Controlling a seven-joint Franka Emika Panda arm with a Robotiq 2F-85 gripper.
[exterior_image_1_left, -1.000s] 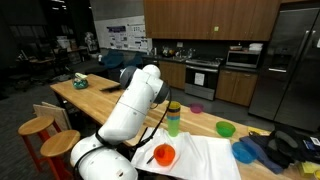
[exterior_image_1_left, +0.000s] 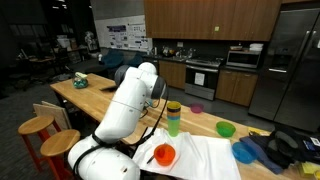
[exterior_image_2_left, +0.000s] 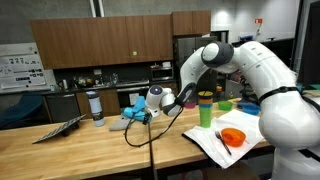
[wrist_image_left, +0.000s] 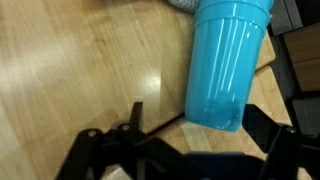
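A bright blue cup (wrist_image_left: 224, 62) fills the upper right of the wrist view, its narrower end towards my gripper. My fingers stand open, one dark finger (wrist_image_left: 130, 142) left of that end and the other (wrist_image_left: 262, 128) close by its right side. Whether either finger touches the cup I cannot tell. In the second exterior view, the gripper (exterior_image_2_left: 147, 114) is low over the wooden table, with blue showing around it. The arm hides most of that spot in the first exterior view.
A stack of coloured cups (exterior_image_1_left: 173, 118) stands on the table near an orange bowl (exterior_image_1_left: 164, 155) on a white cloth (exterior_image_1_left: 205, 158). A green bowl (exterior_image_1_left: 225, 129) and blue bowl (exterior_image_1_left: 244, 152) lie farther right. Bare tabletop (exterior_image_2_left: 60, 150) stretches across the second exterior view's left.
The upper end of my arm has shifted slightly left in the first exterior view. The stacked cups, bowls and cloth there look unmoved.
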